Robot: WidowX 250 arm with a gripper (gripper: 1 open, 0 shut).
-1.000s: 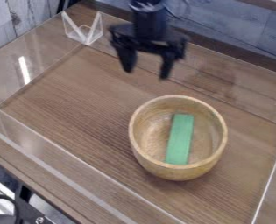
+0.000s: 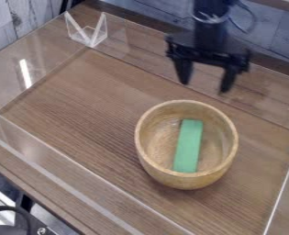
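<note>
My gripper (image 2: 208,69) hangs at the upper right, a blurred dark shape above the wooden surface, behind the bowl. It is open, its two fingers spread apart. A round tan bowl (image 2: 154,140) stands at the lower middle right, with a green rectangular block (image 2: 188,144) lying lengthwise inside it.
A clear wire or plastic holder (image 2: 88,32) stands at the back left. The wooden surface (image 2: 67,110) is bare across the left and middle. A tray edge and cables show at the lower left.
The bowl and green block look unchanged.
</note>
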